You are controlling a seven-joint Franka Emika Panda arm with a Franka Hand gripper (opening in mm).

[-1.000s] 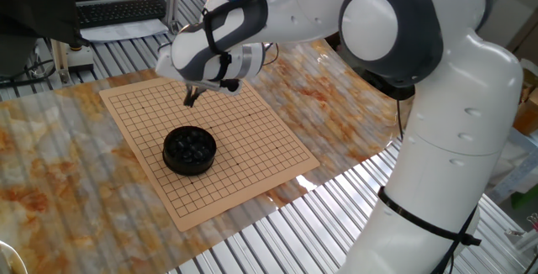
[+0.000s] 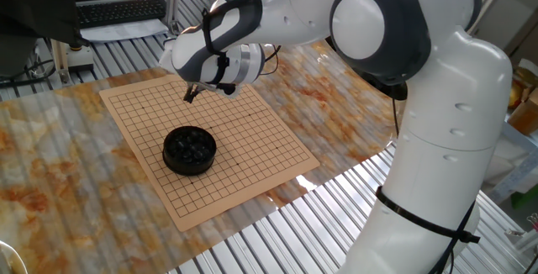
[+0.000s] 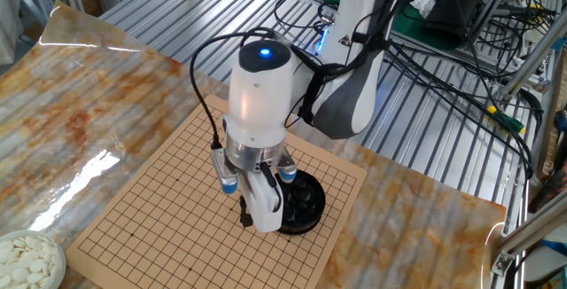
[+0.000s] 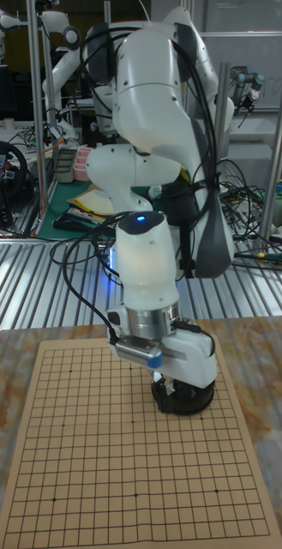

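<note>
A round black bowl [image 2: 189, 150] full of dark, glossy pieces rests on the tan gridded board [image 2: 244, 169]. My gripper [image 2: 192, 96] hangs above the board, pointing down, with its dark fingertips apart from the bowl and farther back in exterior view 1. Exterior view 2 has the hand partly covering the bowl [image 3: 304, 202], and one dark fingertip shows beside the white hand. In exterior view 3 the hand hides the upper part of the bowl [image 4: 189, 395]. The fingers are too small and dark to make out their gap or anything between them.
A white bowl of white pieces [image 3: 31, 261] stands left of the board in exterior view 2. The marbled sheet [image 2: 76, 156] around the board is mostly bare. Behind it lies a keyboard [image 2: 122, 11], and a ribbed metal surface [image 3: 425, 143] runs beside the arm.
The arm has shifted slightly, its large elbow joint moving a little left in exterior view 1. The fingertips have risen very slightly. Bowl and board have stayed put.
</note>
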